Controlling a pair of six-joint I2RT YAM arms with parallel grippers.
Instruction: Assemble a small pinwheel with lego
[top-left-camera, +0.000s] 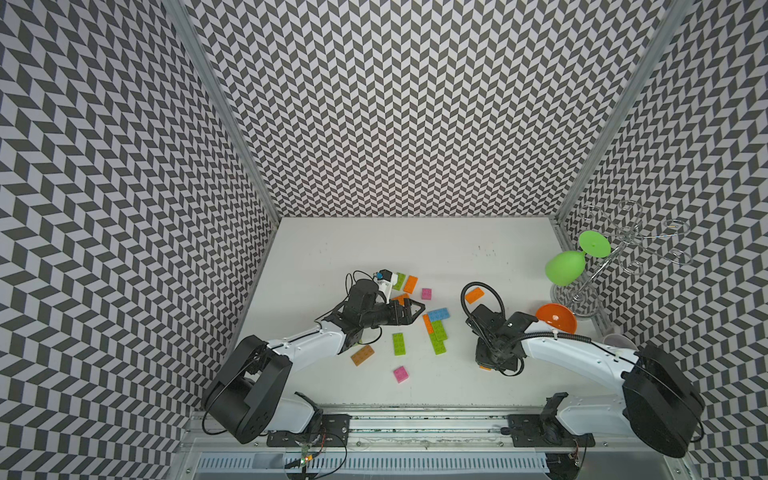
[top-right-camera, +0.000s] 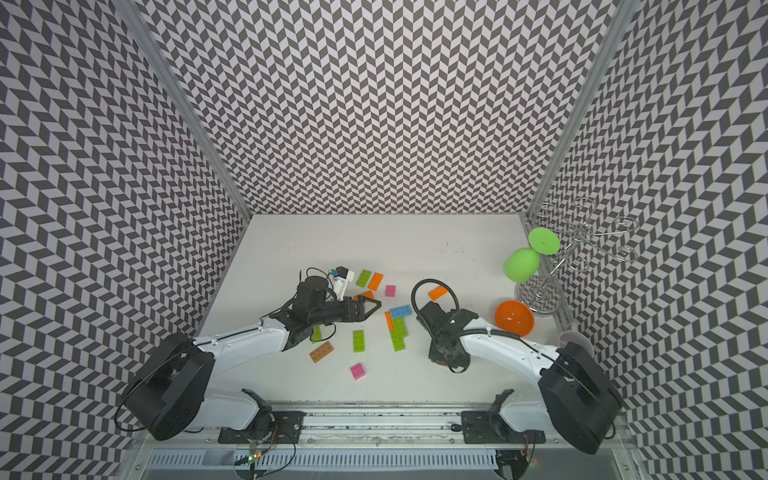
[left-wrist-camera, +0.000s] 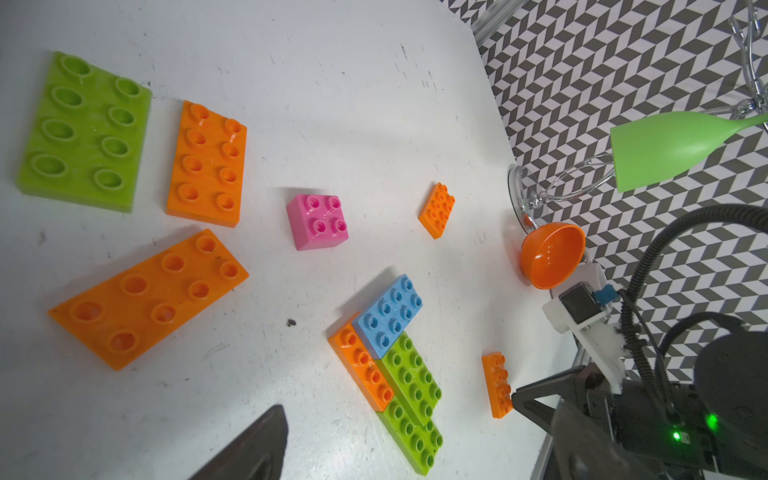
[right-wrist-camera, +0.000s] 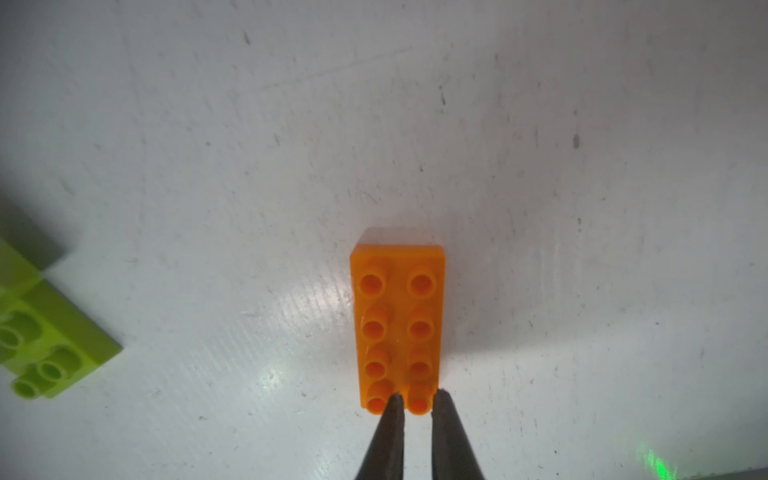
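Note:
A blue brick (left-wrist-camera: 389, 315), an orange brick (left-wrist-camera: 362, 365), a green brick (left-wrist-camera: 409, 379) and a second green brick (left-wrist-camera: 411, 435) lie close together in a cluster on the table. My left gripper (top-left-camera: 417, 310) is open above the table, just left of this cluster, and nothing shows between its widely parted fingers. At the front right, a loose orange brick (right-wrist-camera: 397, 328) rests studs up. My right gripper hovers by the near end of that brick, its fingertips close together and only a narrow gap between them.
Loose pieces include a pink brick (left-wrist-camera: 317, 221), orange bricks (left-wrist-camera: 149, 297) and a green brick (left-wrist-camera: 85, 132) by the left arm. Another pink brick (top-left-camera: 401, 374) lies near the front edge. An orange bowl (top-left-camera: 556, 318) stands right. The table's back is clear.

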